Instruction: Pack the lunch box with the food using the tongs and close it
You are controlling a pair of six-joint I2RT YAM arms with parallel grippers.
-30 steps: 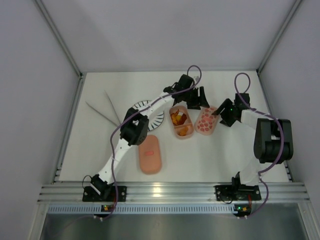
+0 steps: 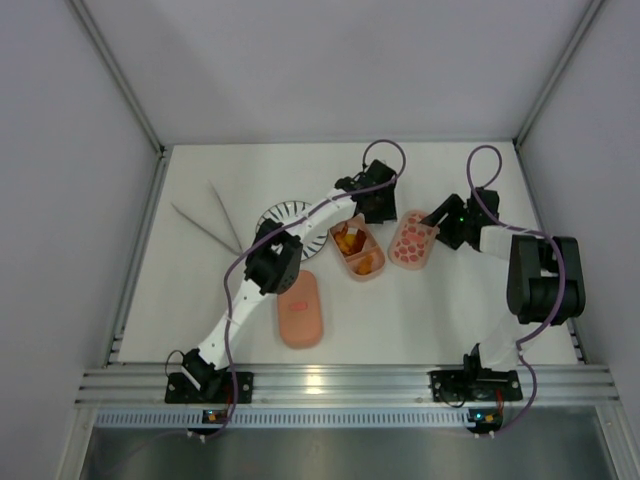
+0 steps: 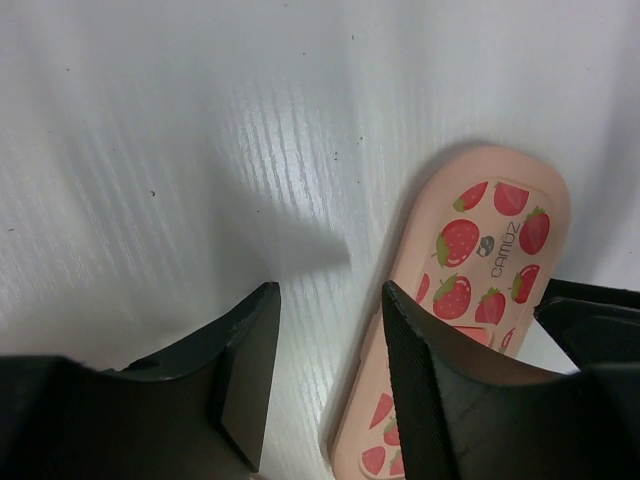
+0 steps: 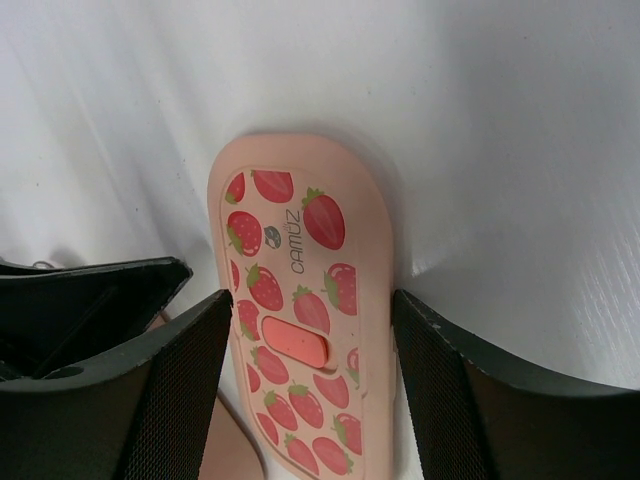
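Note:
The lunch box (image 2: 350, 262) is pink and open, with brown and orange food in its two compartments. To its right lies a flat pink lid (image 2: 409, 246) printed with strawberries. My left gripper (image 2: 384, 219) is beside the lid's far left end, part open; bare table and part of the lid's edge show between its fingers in the left wrist view, where one finger (image 3: 410, 360) overlaps the lid (image 3: 520, 200). From the right, my right gripper (image 2: 431, 229) reaches over the lid. In the right wrist view its open fingers stand either side of the lid (image 4: 290, 210); whether they touch it I cannot tell.
A striped plate (image 2: 315, 246) lies partly under the left arm. Another closed pink piece (image 2: 300, 325) is nearer the front, and thin sticks (image 2: 205, 231) lie at the left. Both grippers are close together. The front middle of the table is clear.
The left gripper has shifted a little left and towards the front, and its fingers have come closer together. The right gripper has moved slightly left over the lid.

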